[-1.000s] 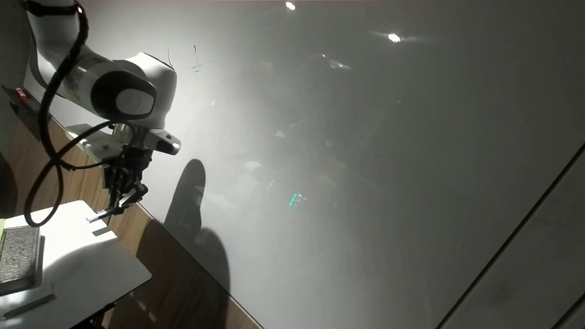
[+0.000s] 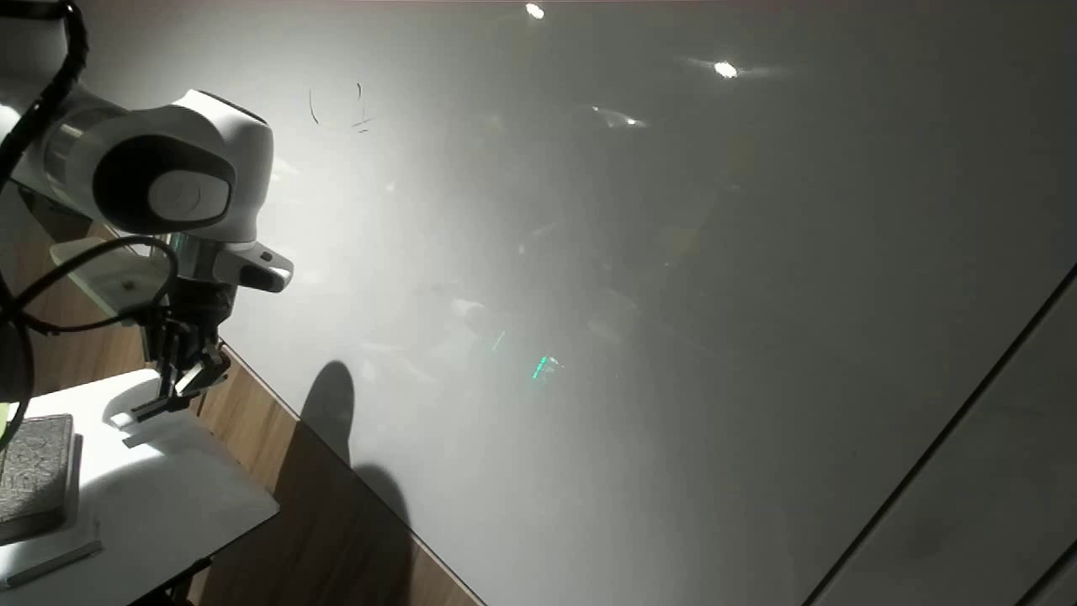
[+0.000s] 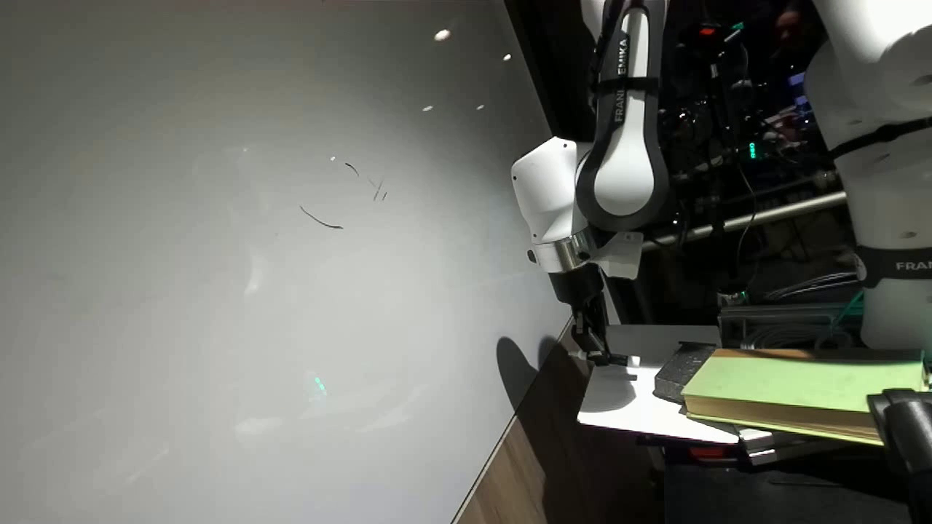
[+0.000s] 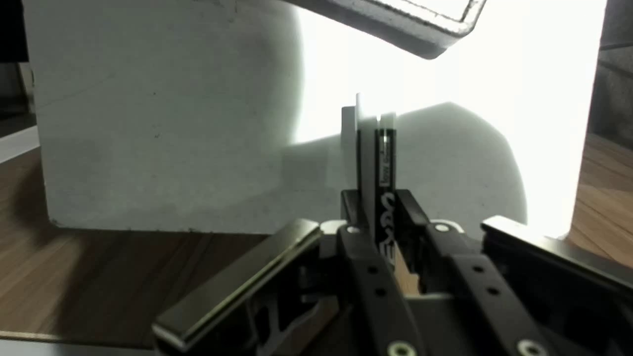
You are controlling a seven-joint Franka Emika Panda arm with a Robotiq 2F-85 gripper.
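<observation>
In the wrist view my gripper is shut on a slim marker (image 4: 385, 160) with a black printed label. Its far end points away from the fingers, over a white tabletop (image 4: 178, 148). Seen in exterior view 1, my gripper (image 2: 187, 379) hangs low at the left, above the corner of that tabletop. The marker is small and hard to make out there. Exterior view 2 has the gripper (image 3: 594, 345) at the table's wall-side edge. Whether the marker touches the surface, I cannot tell.
A large whiteboard (image 2: 606, 263) with a few dark strokes (image 2: 361, 106) fills the scene. On the table lie a dark textured eraser-like block (image 2: 35, 470) and a thin grey bar (image 2: 55, 566). A thick green-covered book (image 3: 786, 384) lies beside the block. Wooden flooring (image 2: 333, 505) separates table and board.
The arm has shifted left in exterior view 1, away from the whiteboard and further over the table. The block and thin bar have stayed in place.
</observation>
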